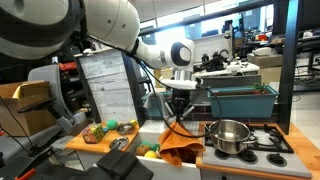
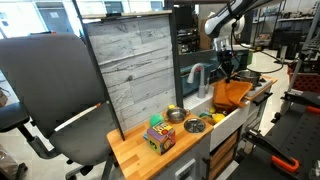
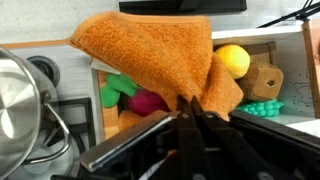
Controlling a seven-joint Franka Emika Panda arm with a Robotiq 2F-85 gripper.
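An orange cloth (image 1: 178,143) hangs bunched from my gripper (image 1: 183,106), its lower part over the white sink (image 1: 150,163). In the wrist view the cloth (image 3: 150,50) spreads from beyond the sink's edge up to my gripper, whose dark fingertips are shut on a pinch of it. Exterior view 2 has the same cloth (image 2: 232,95) below the gripper. Part of the sink's contents is hidden under it.
In the sink lie a yellow ball (image 3: 233,60), a wooden block (image 3: 262,80), a green toy (image 3: 118,90) and a purple one (image 3: 149,103). A steel pot (image 1: 230,136) stands on the stove right of the sink. Bowls and a colourful box (image 2: 159,138) occupy the left counter.
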